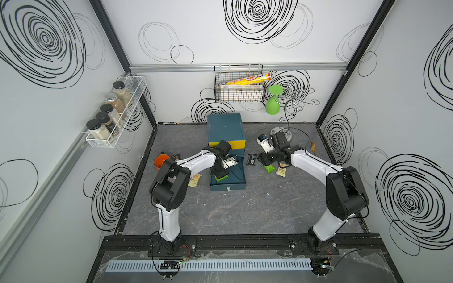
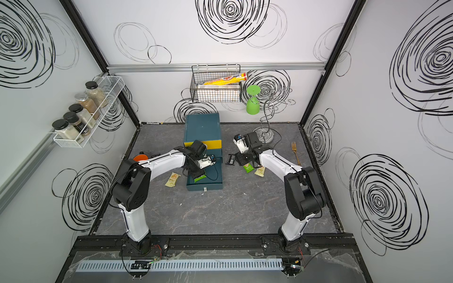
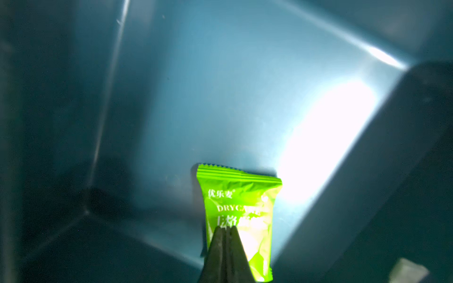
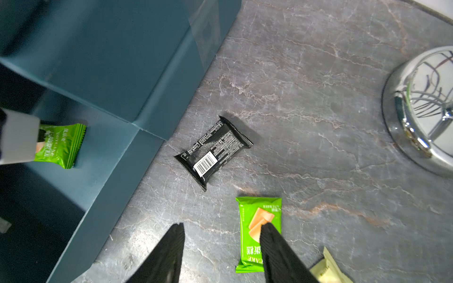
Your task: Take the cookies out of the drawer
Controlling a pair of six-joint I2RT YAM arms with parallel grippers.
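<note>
A green cookie packet lies flat on the floor of the pulled-out blue drawer. Over it in the left wrist view, the fingers of my left gripper are pressed together, tips meeting, with nothing between them; the packet shows on both sides of the tips, outside them. To the right of the drawer, my right gripper stands open above the table. Another green packet lies below it near the right finger, not gripped. A black packet rests on the table beside the drawer.
Cream packets lie left of the drawer and under the right arm. An orange bowl sits far left. The wine-glass stand's round base stands behind the right gripper. The front of the table is clear.
</note>
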